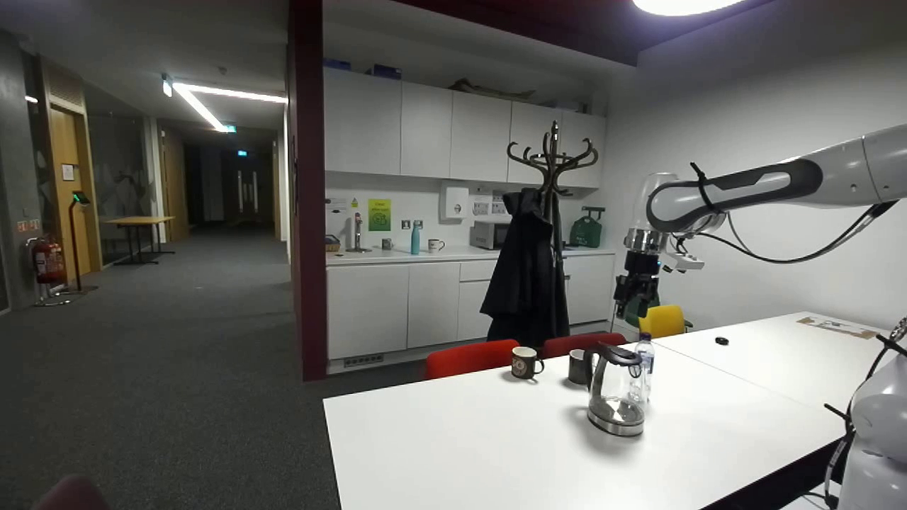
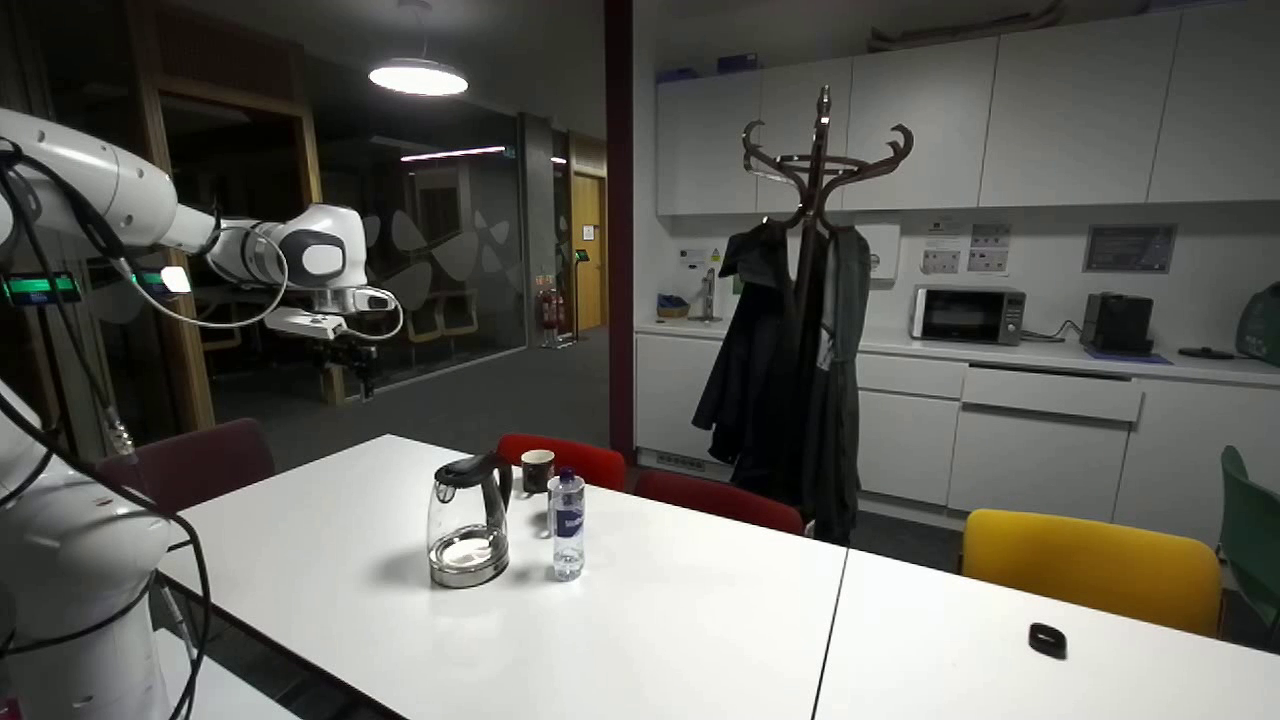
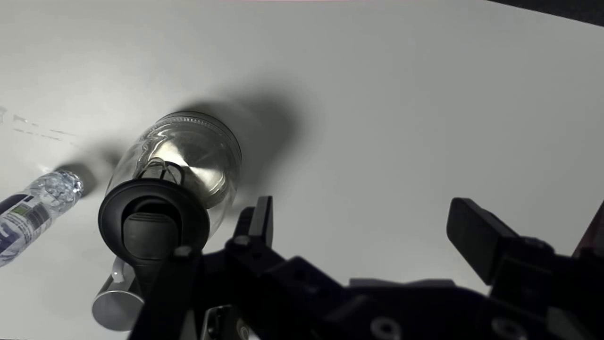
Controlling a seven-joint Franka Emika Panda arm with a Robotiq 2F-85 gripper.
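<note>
My gripper is open, with bare table between its fingers. It hangs well above the table (image 1: 442, 433), as exterior view 1 shows at the gripper (image 1: 635, 297). A glass kettle (image 1: 613, 395) with a black lid and handle and a steel base stands upright on the table. In the wrist view the kettle (image 3: 221, 164) lies left of the fingers, its handle partly hidden by my gripper. Beside the kettle stands a clear water bottle (image 2: 567, 534) with a purple cap. Two dark mugs, one near the table edge (image 1: 524, 364) and one behind the kettle (image 1: 578, 368), stand close by.
Red chairs (image 1: 470, 358) and a yellow chair (image 2: 1086, 564) line the far edge. A small black object (image 2: 1047, 640) lies on the second table section. Behind the chairs stands a coat rack (image 2: 818, 180) with coats. The near table area is clear.
</note>
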